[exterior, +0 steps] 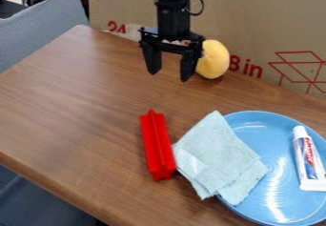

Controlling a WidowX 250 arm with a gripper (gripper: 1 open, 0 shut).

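Note:
My black gripper [171, 66] hangs open over the back of the wooden table, with nothing between its fingers. Just behind it, at the right, a yellow egg-shaped object [214, 60] sits against the cardboard. A red bar-like object [158, 146] lies on the table in front, below and apart from the gripper. A light blue folded cloth [219, 156] rests partly on the blue plate [287, 125], and a toothpaste tube [308, 158] lies on the plate's right part.
A cardboard panel [274, 30] with red printing runs along the back. The left half of the table [71, 101] is bare. Grey fabric [38, 30] borders it at the back left.

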